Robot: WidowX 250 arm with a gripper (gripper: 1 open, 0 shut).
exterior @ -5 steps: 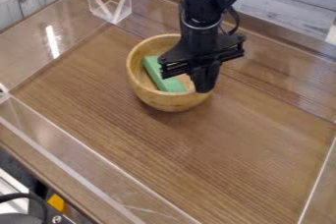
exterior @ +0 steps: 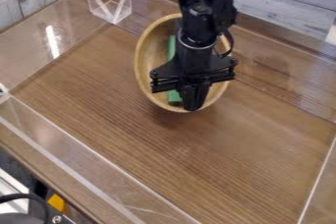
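The black gripper (exterior: 195,92) is lowered over a round wooden bowl (exterior: 147,61) in the middle of the table, its lower end at the bowl's front part. It looks shut, with nothing seen between its fingers. A green object (exterior: 174,96) lies in the bowl, mostly hidden behind the gripper.
A clear plastic holder (exterior: 110,2) stands at the back left of the wooden table (exterior: 132,159). The front and right of the table are clear. A black cable and a small yellow object (exterior: 55,201) show at the lower left, off the table.
Since a second ago the gripper has moved down toward the front of the bowl and covers more of it. The bowl appears shifted slightly up and to the right.
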